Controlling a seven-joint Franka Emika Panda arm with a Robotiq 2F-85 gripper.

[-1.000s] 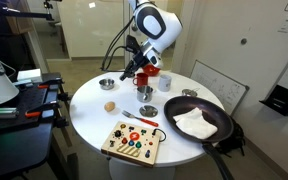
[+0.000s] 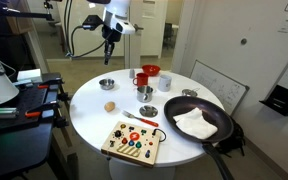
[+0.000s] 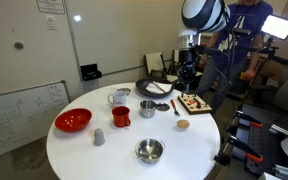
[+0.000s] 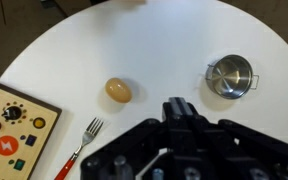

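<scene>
My gripper (image 2: 109, 56) hangs high over the round white table, and its fingers (image 4: 177, 107) are together in the wrist view with nothing visible between them. A small steel pot with two handles (image 4: 231, 77) sits to its right there, empty. Left of the fingers lies a brown egg-shaped object (image 4: 118, 90). Beyond that is a fork with a red handle (image 4: 81, 143), close to a wooden board with knobs and buttons (image 4: 18, 130). In exterior view 2 the gripper (image 3: 183, 61) appears well above the tabletop.
A black pan (image 2: 197, 122) with a white cloth (image 2: 204, 118) stands near the table edge, handle overhanging. A red mug (image 3: 121, 116), another steel pot (image 3: 147, 108), a red bowl (image 3: 74, 120) and a grey shaker (image 3: 99, 136) occupy other spots. Bare tabletop surrounds the egg-shaped object.
In exterior view 1 the arm has swung left and up, away from the mugs. The tabletop objects look unmoved.
</scene>
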